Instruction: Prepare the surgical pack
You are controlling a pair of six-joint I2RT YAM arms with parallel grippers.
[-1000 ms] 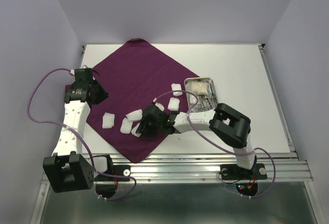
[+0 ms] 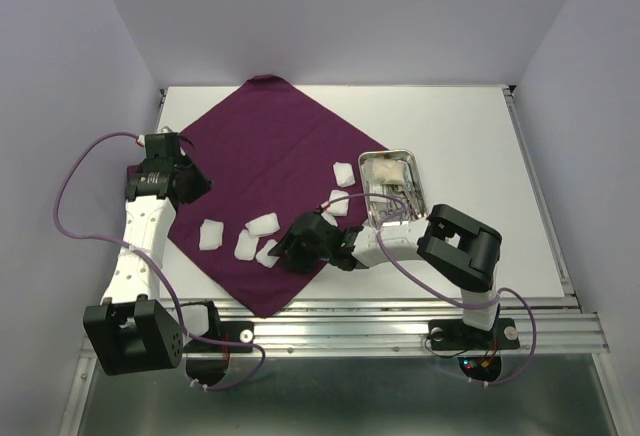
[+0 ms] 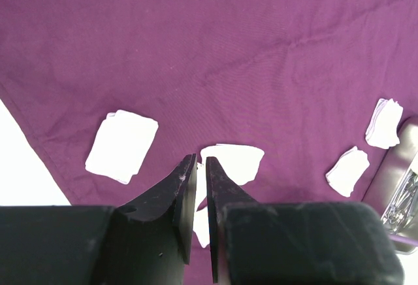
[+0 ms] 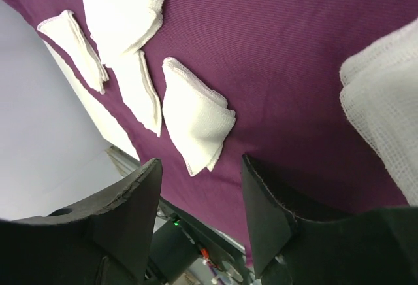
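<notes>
A purple cloth (image 2: 250,146) holds several folded white gauze stacks: one (image 2: 211,235) at the lower left, others (image 2: 262,225) in a middle group and more (image 2: 343,175) at the right. My right gripper (image 2: 288,254) is low over the middle group; in the right wrist view it (image 4: 202,170) is open, a gauze piece (image 4: 196,115) just beyond its fingertips, nothing visibly between them. My left gripper (image 2: 200,186) hangs over the cloth's left side; in the left wrist view its fingers (image 3: 186,187) stand close, with a narrow gap and nothing visibly held.
A steel tray (image 2: 414,176) with instruments and pale packs sits right of the cloth. Bare white table (image 2: 490,146) lies at the right. Purple cables loop over both arms.
My right arm and gripper have shifted slightly to the right and toward the front edge. The left arm has not visibly moved.
</notes>
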